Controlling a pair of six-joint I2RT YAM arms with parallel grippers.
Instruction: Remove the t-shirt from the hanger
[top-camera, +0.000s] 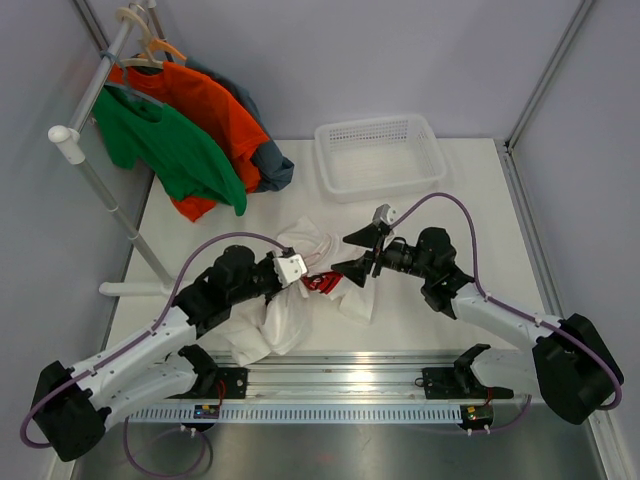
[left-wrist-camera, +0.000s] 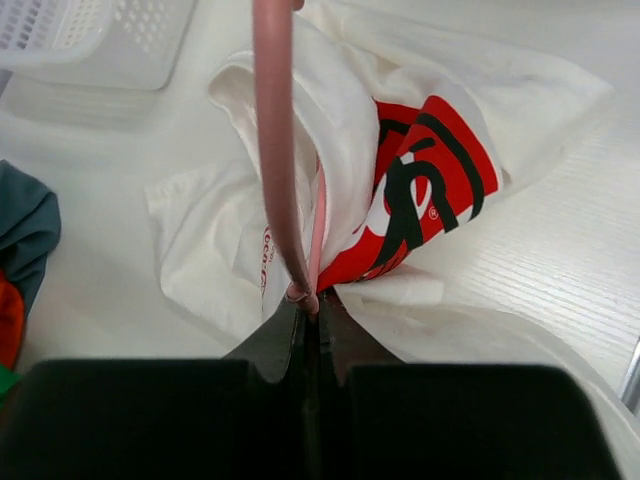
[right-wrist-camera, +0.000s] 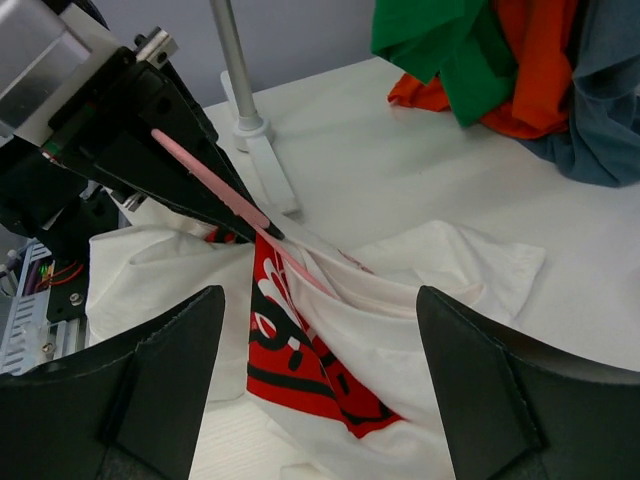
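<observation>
A white T-shirt (top-camera: 355, 300) with a red and black print (left-wrist-camera: 440, 170) lies crumpled on the table. A pink hanger (left-wrist-camera: 275, 160) rises from inside it, with my left gripper shut on the hanger and, apparently, some fabric at its lower end. In the right wrist view, the hanger (right-wrist-camera: 205, 175) runs diagonally from my left gripper down into the shirt. My right gripper (top-camera: 355, 255) hangs open over the shirt's right part, its fingers apart above the cloth.
A white plastic basket (top-camera: 380, 190) sits at the back. A rack (top-camera: 100, 190) at the left holds green, orange and blue-grey shirts (top-camera: 160, 140). The table is bare at the right (top-camera: 480, 230).
</observation>
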